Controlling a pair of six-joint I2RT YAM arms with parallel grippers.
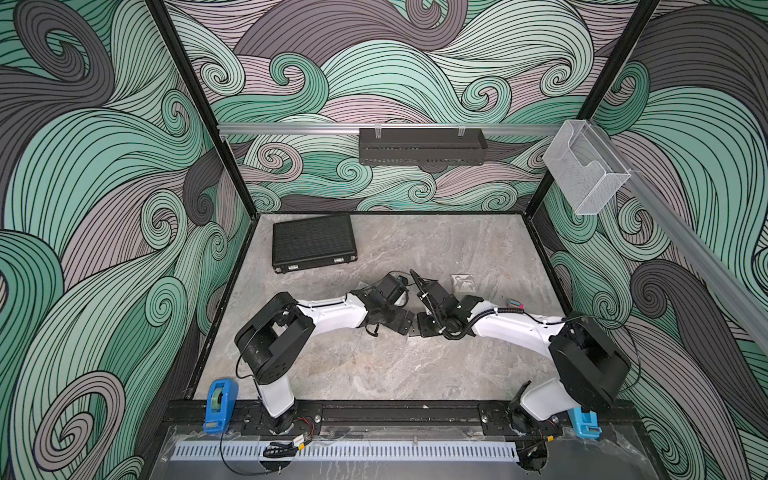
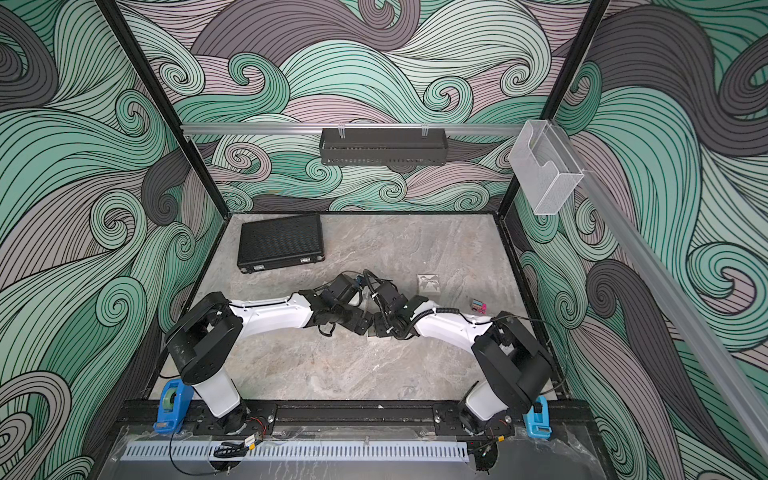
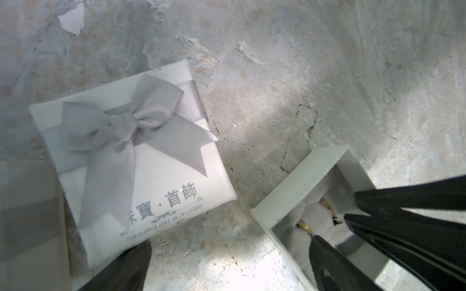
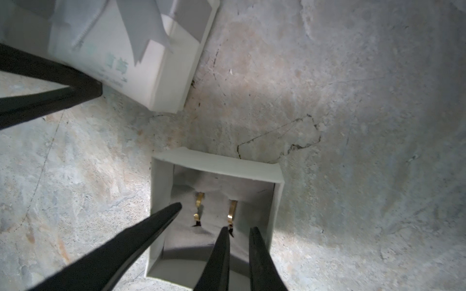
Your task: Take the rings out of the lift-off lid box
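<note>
An open white box (image 4: 167,157) with a grey insert holds two gold rings: a left ring (image 4: 198,208) and a right ring (image 4: 232,211), both partly sunk in slots. My right gripper is over the box, tips close to the right ring; its fingers are shut, with a narrow gap and nothing seen between them. My left gripper is spread open, one fingertip over the box's left part and the other near a white bow-topped piece (image 3: 160,194), empty. Whether that piece is the lid or another box, I cannot tell.
Another white piece with a grey ribbon (image 3: 29,218) lies at the left edge of the left wrist view. A black case (image 1: 313,241) is at the back left, a small clear packet (image 1: 463,282) behind the right arm. The front of the table is clear.
</note>
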